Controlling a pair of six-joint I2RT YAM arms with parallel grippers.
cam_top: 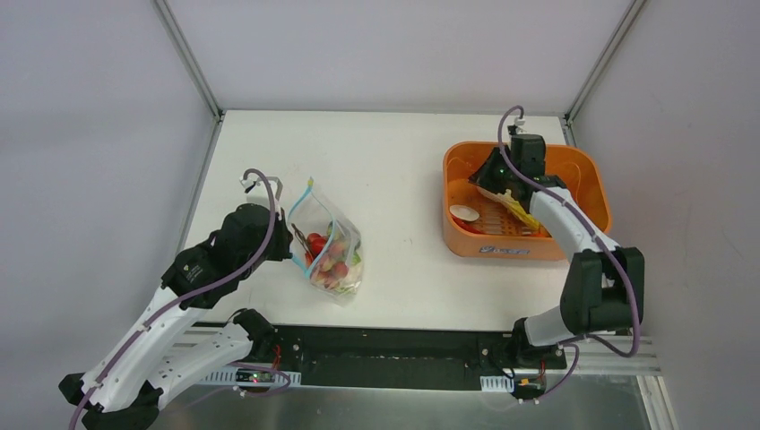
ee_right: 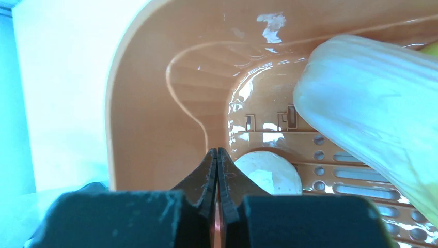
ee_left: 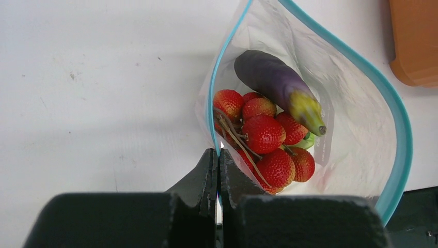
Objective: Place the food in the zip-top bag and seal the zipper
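Observation:
The clear zip top bag [cam_top: 348,267] has a blue zipper rim and gapes open. My left gripper is shut on one side of that rim. Inside the bag are several strawberries [ee_left: 264,134] and an eggplant [ee_left: 271,77], with some brown stems. Over in the basket my right gripper is shut, nothing held between its fingertips. A white round slice [ee_right: 272,173] lies on the basket floor, beyond and to the right of those tips in the right wrist view. A pale cabbage [ee_right: 369,98] rests farther right.
The orange basket [cam_top: 503,253] stands at the right of the table, its walls around the right gripper. Something yellow [cam_top: 522,215] lies in it, partly under the arm. White table [cam_top: 403,206] between bag and basket is clear.

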